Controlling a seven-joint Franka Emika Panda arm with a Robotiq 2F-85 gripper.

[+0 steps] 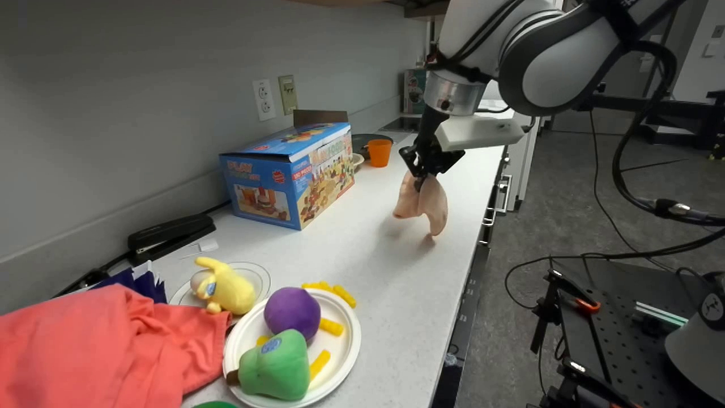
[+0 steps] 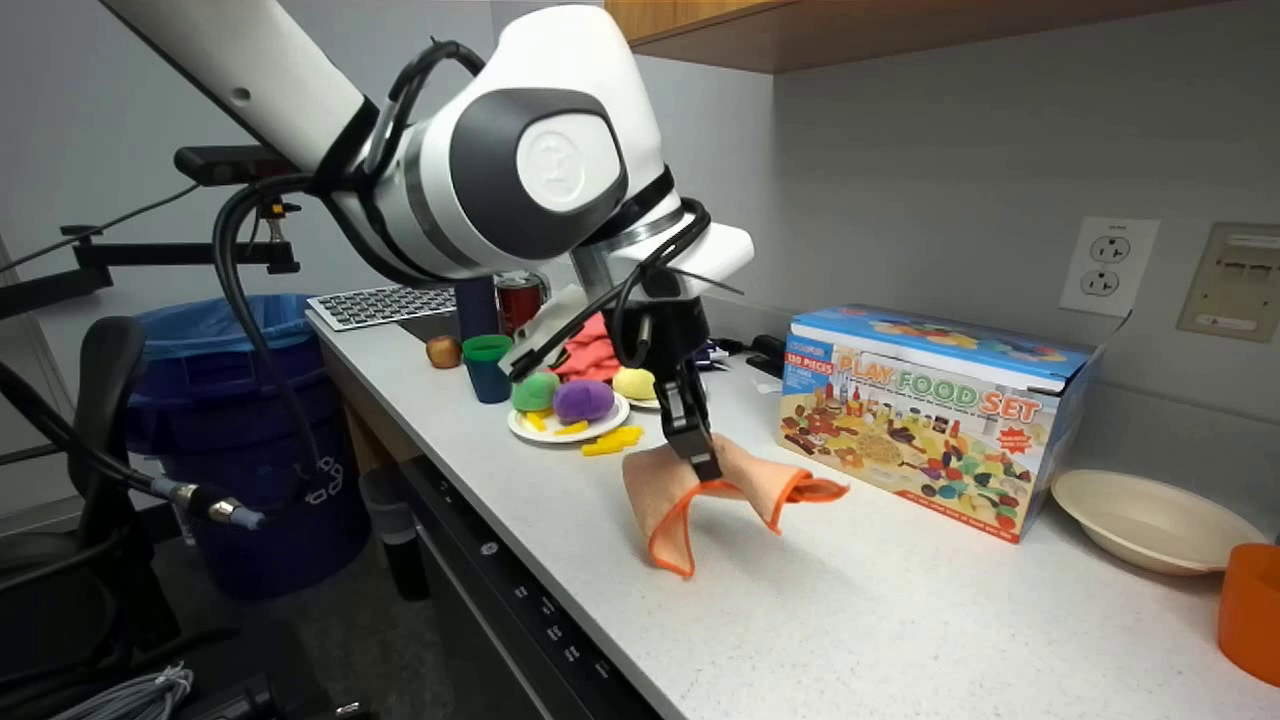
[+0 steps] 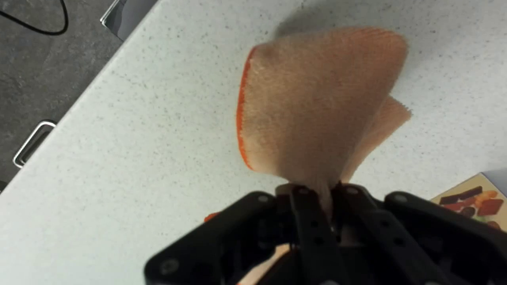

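A peach-coloured cloth with an orange edge hangs from my gripper, which is shut on a pinched fold of it. In exterior view 2 the cloth drapes to both sides of the fingers, its orange hem facing that camera. The wrist view shows the cloth gathered between the fingertips and fanning out over the white counter. Its lower corners hang close above the counter; whether any of them touches is hard to tell.
A Play Food Set box stands by the wall, with an orange cup beyond it. Nearer exterior view 1 are a plate of toy food, a yellow toy and a red cloth. Bare counter lies between.
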